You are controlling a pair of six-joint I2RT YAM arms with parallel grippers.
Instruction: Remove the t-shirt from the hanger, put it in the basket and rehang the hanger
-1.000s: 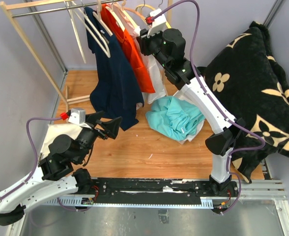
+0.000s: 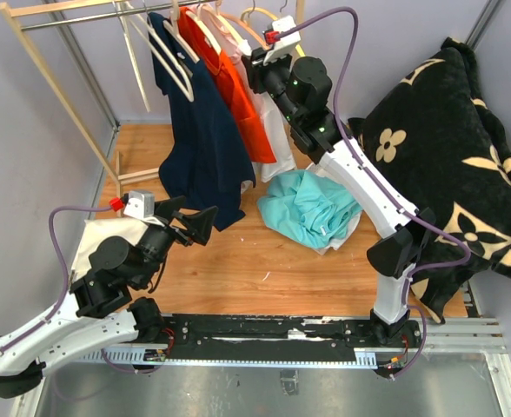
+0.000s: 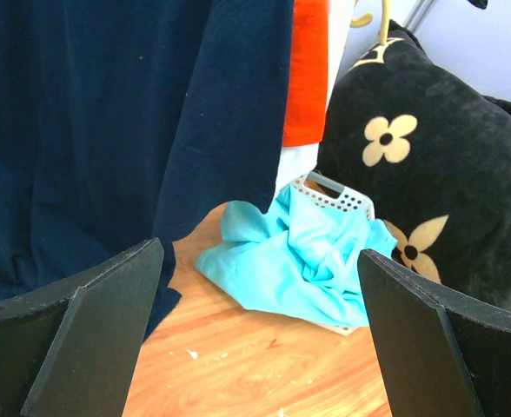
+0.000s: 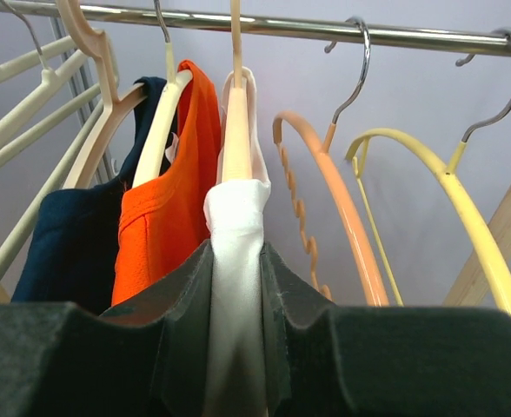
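Note:
A white t-shirt [image 4: 235,208] hangs on a pale orange hanger [image 4: 236,130] in the right wrist view. My right gripper has its fingers close on either side of the shirt's shoulder, with the white cloth between them; whether they press on it cannot be told. From above, the gripper hides part of that shirt at the rail's right. Well below and to the left, my left gripper [image 2: 195,226] stands open near the hem of a navy t-shirt [image 2: 205,130]. Nothing is between its fingers, which spread wide in the left wrist view.
An orange t-shirt [image 4: 160,226] hangs just left of the white one. Bare orange [image 4: 342,200] and yellow [image 4: 464,200] hangers are to its right on the metal rail [image 4: 299,33]. Turquoise cloth [image 2: 308,208] lies in a white basket on the floor; a dark cushion [image 2: 438,130] fills the right side.
My right gripper and wrist have shifted very slightly at the hanging white shirt. My left arm and the garments look almost unchanged.

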